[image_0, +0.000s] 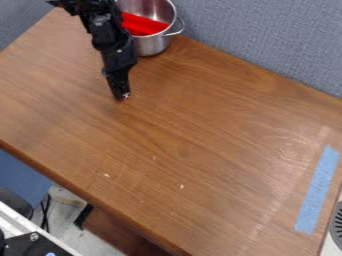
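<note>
My black gripper (123, 94) hangs over the wooden table toward the upper left, shut, with nothing showing between its fingers. Behind and right of it, at the back edge, stands a steel pot (163, 40) with handles, and a red object (144, 24) lies inside it. The arm covers the pot's left side.
The middle and right of the table (201, 150) are bare. A strip of blue tape (315, 190) runs along the right side. Grey padded walls border the back, and the table's front edge drops off at the lower left.
</note>
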